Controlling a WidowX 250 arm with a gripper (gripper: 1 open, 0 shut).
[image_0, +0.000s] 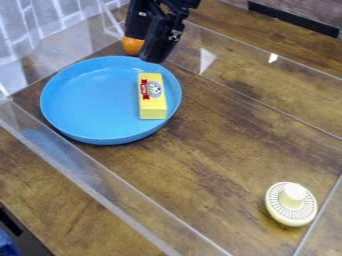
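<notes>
My black gripper (156, 45) is at the top centre, above the back of a blue plate (83, 105). An orange round object (131, 46) is partly behind it. A yellow box (151, 101) with a red label lies on the plate's right part. The gripper's fingertips are hard to make out, and I cannot tell what lies between them.
A cream round object (291, 203) sits at the lower right of the wooden table (241, 130). The right and middle of the table are mostly clear. Transparent walls edge the left and lower area.
</notes>
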